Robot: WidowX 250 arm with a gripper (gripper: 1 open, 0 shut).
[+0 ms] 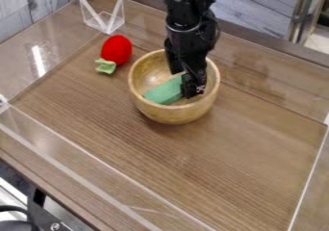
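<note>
A wooden bowl (174, 110) holds a green object (164, 91) lying at its left side. My black gripper (189, 79) is over the bowl's right half, its fingers reaching down inside beside the green object. The gripper is open; whether its fingers touch the green object is hard to tell.
A red round object (115, 48) with a small pale green piece (107, 66) below it lies left of the bowl. A clear plastic container (102, 13) is at the back left. The wooden table (154, 177) is bare in front and to the right.
</note>
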